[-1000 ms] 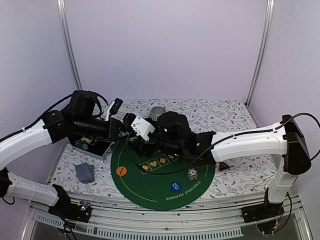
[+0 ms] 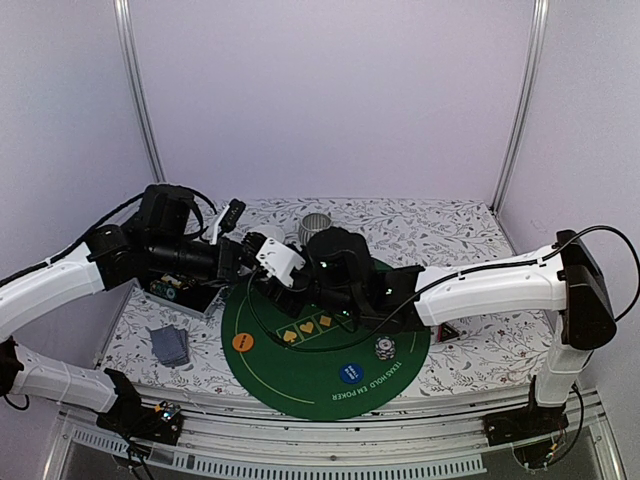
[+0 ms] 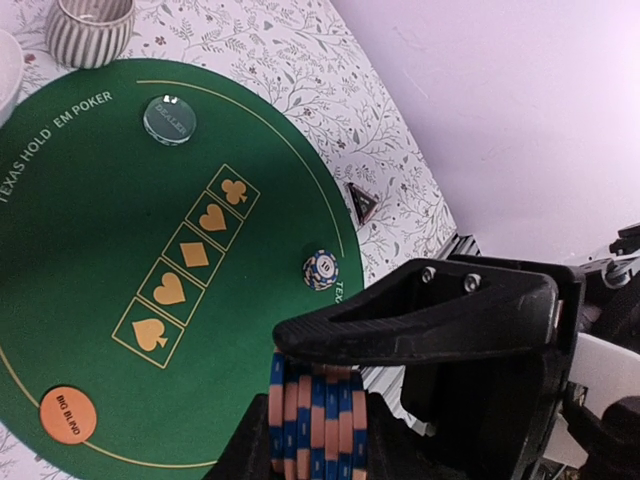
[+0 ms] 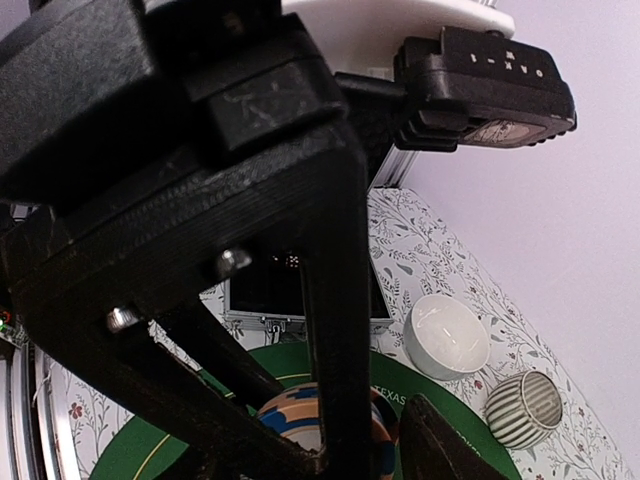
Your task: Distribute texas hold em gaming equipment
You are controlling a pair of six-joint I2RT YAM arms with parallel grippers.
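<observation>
A stack of striped orange and blue chips (image 3: 318, 425) is pinched in my left gripper (image 2: 245, 262), raised over the green poker mat (image 2: 300, 385). My right gripper meets it from the other side, fingers apart around the chip stack (image 4: 295, 412); contact is hard to see. On the mat lie an orange big blind button (image 2: 242, 342), a blue button (image 2: 351, 373), a clear dealer button (image 3: 170, 120) and another chip stack (image 2: 385, 347). The arms cover much of the mat's back half in the top view.
Back from the mat stand a white bowl (image 4: 447, 337) and a ribbed cup (image 2: 313, 224). An open case (image 2: 180, 293) sits under the left arm. A grey cloth (image 2: 169, 345) lies front left, a small dark triangular object (image 2: 446, 332) right of the mat.
My right arm has shifted slightly left and down, bringing its gripper closer to the left one. The left arm has barely moved. Objects on the table look unmoved.
</observation>
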